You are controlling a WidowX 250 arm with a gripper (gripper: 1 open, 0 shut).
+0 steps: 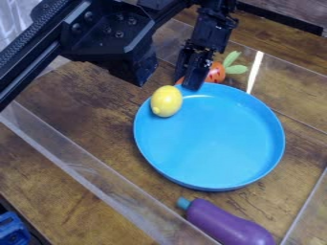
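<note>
My black gripper hangs at the top middle, its fingertips down at the far rim of a blue plate. An orange-red toy with pale green leaves is at the fingertips, partly hidden by them; I cannot see clearly how firmly it is held. A yellow oval object lies on the plate's left side, below the gripper.
A purple toy eggplant lies at the lower right, outside the plate. A blue object is cut off at the lower-left corner. Bare wood shows left of the plate. Clear strips cross the table.
</note>
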